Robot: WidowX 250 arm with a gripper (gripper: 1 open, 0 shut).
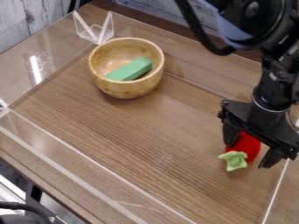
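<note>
My gripper (251, 140) is at the right, open, its black fingers lowered either side of a red object (243, 149) with a green top (233, 162), which resembles a strawberry or similar item. The gripper body hides part of the red object, and whether the fingers touch it is unclear.
A yellow bowl (117, 86) holding a green block (131, 68) sits at the upper left. A clear plastic stand sits at the far top left. The middle and front of the wooden table (117, 157) are clear.
</note>
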